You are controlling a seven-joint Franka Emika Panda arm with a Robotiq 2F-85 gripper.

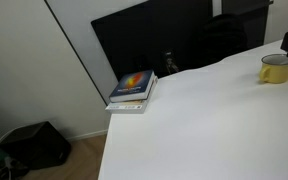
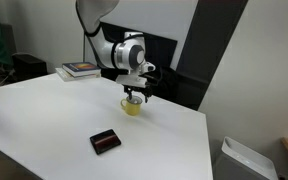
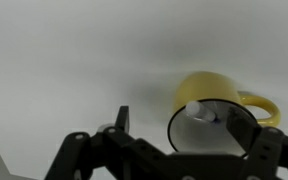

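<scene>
A yellow mug [image 3: 206, 88] with a dark rim stands upright on the white table, its handle [image 3: 261, 106] to the right in the wrist view. Something pale and shiny [image 3: 193, 107] is inside it; what it is cannot be made out. My gripper is open above the mug, one finger [image 3: 122, 118] left of the mug and the other over its right side. In exterior view 2 the gripper [image 2: 138, 93] hangs just over the mug [image 2: 131, 108]. Exterior view 1 shows the mug [image 1: 275, 70] near the right edge, with only part of the gripper visible.
A dark flat object [image 2: 105, 141] lies on the table in front of the mug. Stacked books [image 1: 132, 88] sit at the table's far edge. A white bin [image 2: 246, 160] stands off the table at the right. Much of the tabletop [image 1: 199, 125] is bare.
</scene>
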